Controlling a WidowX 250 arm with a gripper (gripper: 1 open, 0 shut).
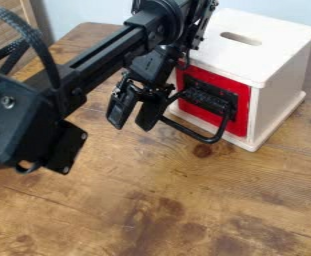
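The black robot arm reaches from the left to the upper middle, where its gripper (134, 105) hangs with fingers pointing down, left of a white wooden box (275, 70). The box has a slot on top and a red front panel (242, 127) with a black fixture (211, 98) on it. A black curved bar runs from near the gripper to the fixture's lower part. Whether the fingers hold anything is unclear.
The wooden table (185, 210) is bare in the foreground and to the right. A wooden piece stands at the upper left edge, and a pale wall is behind.
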